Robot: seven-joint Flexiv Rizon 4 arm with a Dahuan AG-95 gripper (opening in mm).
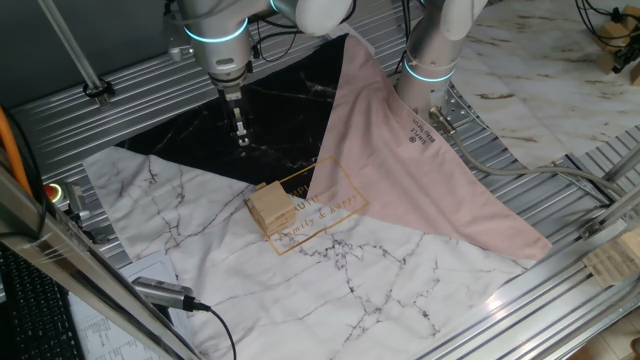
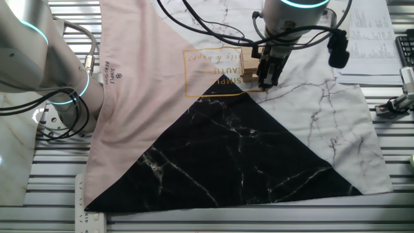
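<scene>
A small stack of pale wooden blocks [image 1: 268, 210] sits on the marble-patterned cloth [image 1: 200, 250], at the left part of the gold printed frame. Over the black part of the cloth hangs my gripper [image 1: 242, 141], pointing down and apart from the blocks in exterior view 1. In exterior view 2 the gripper [image 2: 264, 85] overlaps the view of the wooden blocks [image 2: 248, 62] and hides part of them. Nothing is seen hanging from the fingertips; they are too small and dark to show how far apart they stand.
The pink part of the cloth [image 1: 400, 160] lies flat beside the arm's base [image 1: 425, 85]. A metal post [image 1: 90, 220] and a cabled grey device [image 1: 165, 293] stand at the left. Most of the cloth is clear.
</scene>
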